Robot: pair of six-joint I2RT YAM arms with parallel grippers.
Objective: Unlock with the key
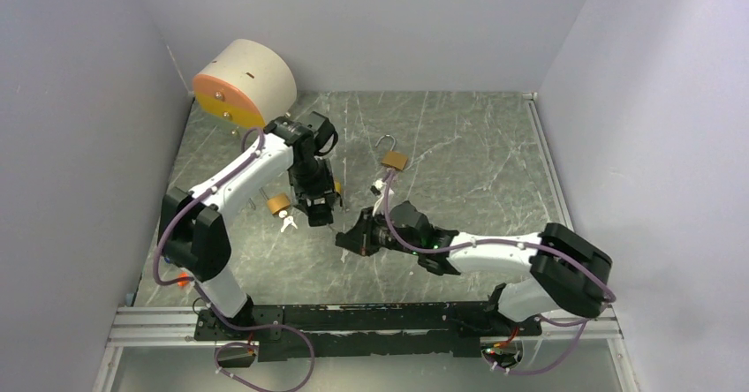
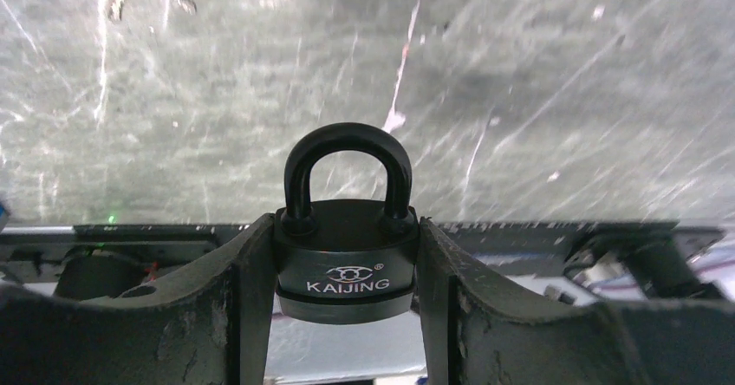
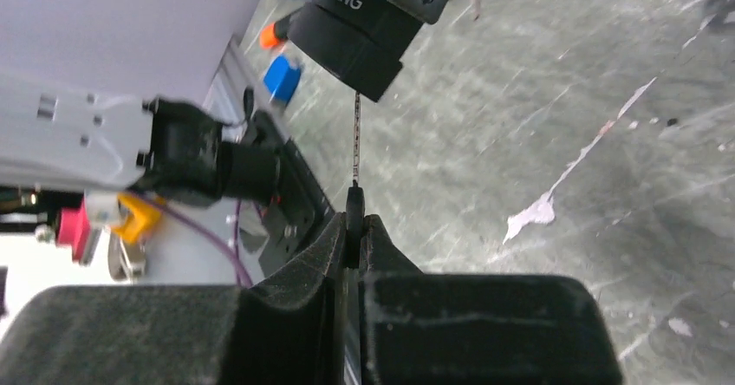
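A black padlock (image 2: 347,246) marked KAIJING has its shackle up; my left gripper is shut on the sides of its body. In the right wrist view, a key with a black head (image 3: 354,220) is pinched in my right gripper, which is shut on it. The silver key blade (image 3: 356,138) points at the underside of the padlock (image 3: 351,42). Its tip meets the padlock's lower edge in that view; I cannot tell whether it touches or enters the keyhole. From above, the right gripper (image 1: 343,238) is just right of and below the padlock (image 1: 320,215).
A brass padlock (image 1: 278,203) and loose silver keys (image 1: 288,222) lie left of the left gripper. Another brass padlock (image 1: 395,160) with its shackle open lies farther back. A large drum (image 1: 252,79) stands at the back left. The table's right side is clear.
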